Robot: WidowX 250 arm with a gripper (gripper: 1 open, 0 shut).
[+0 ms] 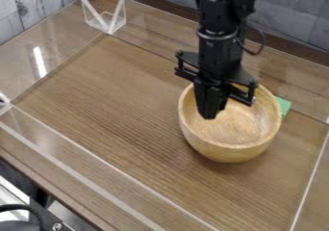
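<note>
A large tan bowl [234,141] sits on the wooden table right of centre. The black gripper [207,95] has its lower end at the bowl's upper-left rim, partly over its opening. It looks shut, with nothing visible between its fingers; whether it touches the rim is unclear.
A small green object [282,106] lies behind the bowl at the right. A clear plastic item [106,17] stands at the back left. The wooden table [90,119] is mostly clear on the left and in front. A dark cable or object lies at the lower-left edge.
</note>
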